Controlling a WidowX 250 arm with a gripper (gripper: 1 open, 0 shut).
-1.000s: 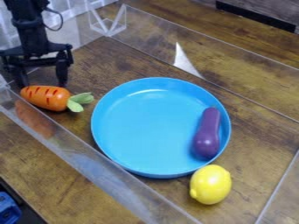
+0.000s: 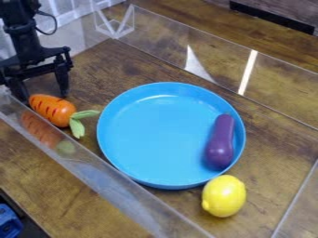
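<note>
My black gripper (image 2: 35, 76) is at the far left, open, its fingers low above and behind an orange toy carrot (image 2: 52, 110) with pale green leaves. The carrot lies on the wooden surface against the clear front-left wall. A blue plate (image 2: 149, 139) fills the centre, with a purple eggplant (image 2: 220, 141) on its right part. A yellow lemon (image 2: 224, 196) lies outside the plate at the lower right.
Clear plastic walls border the wooden work area. The wood (image 2: 130, 65) behind the plate is bare. A small blue object (image 2: 6, 223) shows at the lower left corner.
My gripper has moved left and a little down. The carrot's leafy end has shifted slightly left and downward in the view.
</note>
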